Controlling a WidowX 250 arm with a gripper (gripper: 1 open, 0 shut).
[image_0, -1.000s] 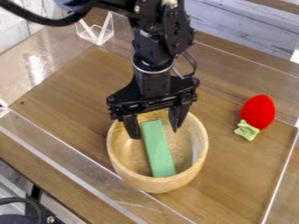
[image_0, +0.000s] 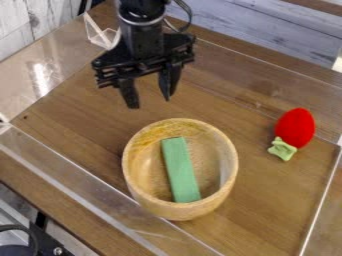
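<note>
My gripper (image_0: 150, 85) hangs over the upper middle of the table, open, with nothing between its fingers. Below it, clear of the fingers, a light wooden bowl (image_0: 138, 176) holds a long green block (image_0: 181, 170), lying lengthwise inside. To the right lies a red object (image_0: 295, 126) shaped like a strawberry or pepper, with a pale green piece (image_0: 282, 149) at its lower end.
The wooden table (image_0: 74, 120) is clear left of the bowl. Clear rails run along the near-left and right edges. A white wire-like frame (image_0: 102, 32) stands behind the arm at the upper left.
My gripper has risen from over the bowl and moved back and left toward the top of the view. The green block remains in the bowl.
</note>
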